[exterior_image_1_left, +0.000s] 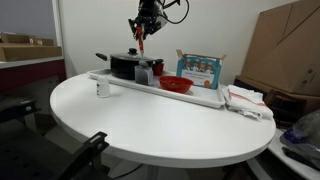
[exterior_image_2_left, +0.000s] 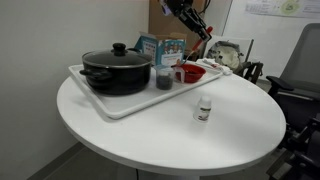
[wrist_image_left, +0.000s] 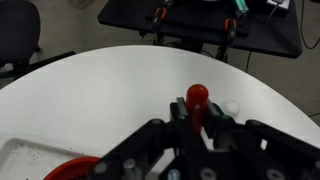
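A slim red-orange object with a rounded end (wrist_image_left: 197, 94) is held by my gripper, which is shut on it. In exterior view 1 the red-orange object (exterior_image_1_left: 140, 42) stands roughly upright in the air above the white tray (exterior_image_1_left: 208, 98), near the pot. Exterior view 2 shows the same red-orange object (exterior_image_2_left: 200, 42) over the far part of the tray. What exactly it is cannot be made out.
On the tray sit a black lidded pot (exterior_image_2_left: 118, 70), grey cup (exterior_image_2_left: 164, 78), red bowl (exterior_image_1_left: 176, 84) and printed box (exterior_image_1_left: 198, 70). A small white bottle (exterior_image_2_left: 203, 108) stands on the round table. White cloth (exterior_image_1_left: 246, 102) lies right; the table's front is clear.
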